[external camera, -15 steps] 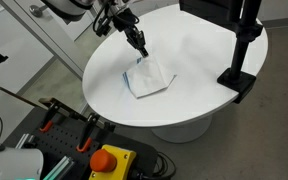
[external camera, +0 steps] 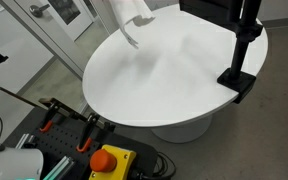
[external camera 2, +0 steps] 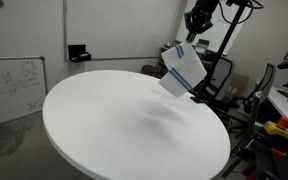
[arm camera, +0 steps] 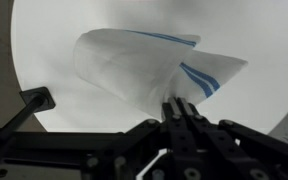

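A white cloth with blue stripes [external camera 2: 183,72] hangs above the round white table [external camera 2: 94,110] in exterior view 2. My gripper [external camera 2: 192,38] is over its upper end, shut on the cloth. In the wrist view the cloth [arm camera: 134,62] spreads out beyond my gripper, its gathered end pinched at the fingertips. Exterior view 1 shows only the lower part of the cloth [external camera: 131,14] at the top edge; the gripper is out of that frame.
The tabletop is bare below the cloth. A black stand [external camera: 236,80] is clamped to the table's edge, with a dark chair back [external camera: 216,10] behind. A red emergency button [external camera: 103,160] sits on a yellow box near the front.
A second ago the cloth lay on the table with my gripper at its edge. It has since risen off the tabletop with the gripper, up to the top of exterior view 1.
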